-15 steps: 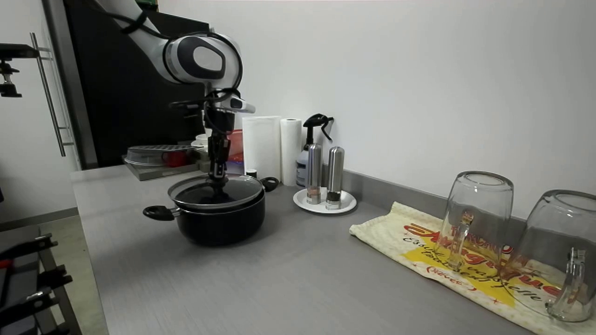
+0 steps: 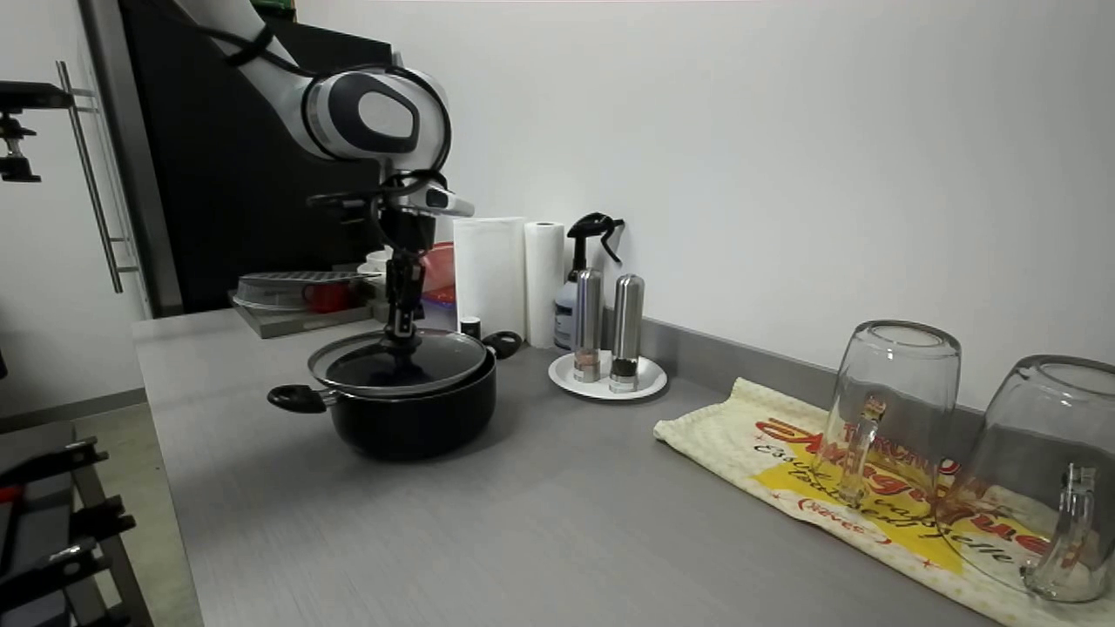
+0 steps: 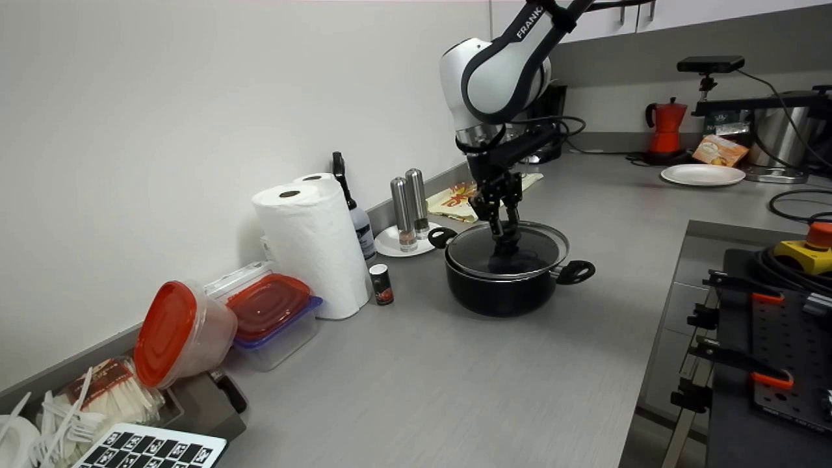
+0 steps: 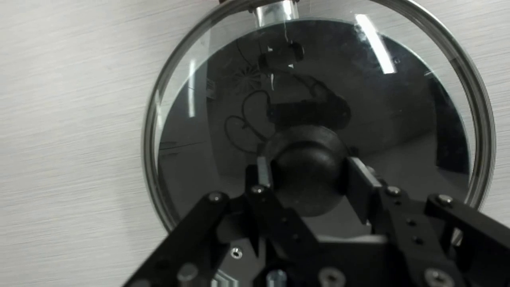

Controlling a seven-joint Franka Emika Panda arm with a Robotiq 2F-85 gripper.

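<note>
A black two-handled pot (image 2: 418, 427) stands on the grey counter, its glass lid (image 2: 355, 364) over its opening. In exterior view 1 the lid sits a little toward the left of the pot's rim and looks slightly tilted. From above, the lid's steel rim (image 4: 149, 138) and round black knob (image 4: 309, 179) fill the wrist view. My gripper is shut on that knob, one finger (image 4: 263, 173) at its left and the other at its right. In exterior view 2 the gripper (image 3: 505, 234) points straight down at the lid's middle.
Behind the pot stand paper towel rolls (image 3: 308, 242), a small dark jar (image 3: 381, 284) and a white plate (image 2: 648, 385) with two steel mills. Upturned glass mugs (image 2: 888, 418) rest on a printed cloth (image 2: 721, 434). The counter in front is clear.
My gripper and the lid have shifted slightly to the left in exterior view 1. The pot has stayed where it was.
</note>
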